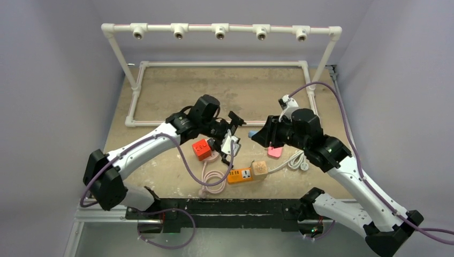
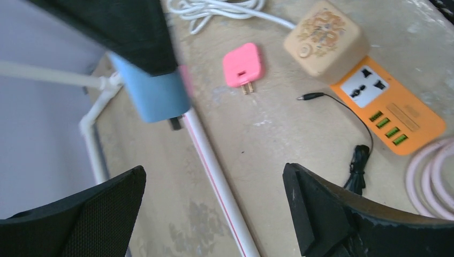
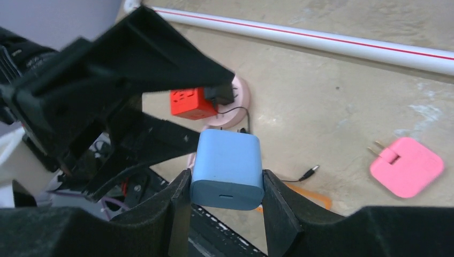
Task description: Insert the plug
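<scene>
A light blue plug is pinched between the fingertips of my right gripper, held in the air; in the left wrist view it hangs at upper left with a dark pin. My left gripper is open and empty, left of the right one. Below lie an orange power strip, a beige cube, a red socket block on a pink coiled-cord base, and a pink plug.
A thin black cable lies by the orange strip. A white coiled cord is at the right. A white pipe frame bounds the board; its middle back is clear.
</scene>
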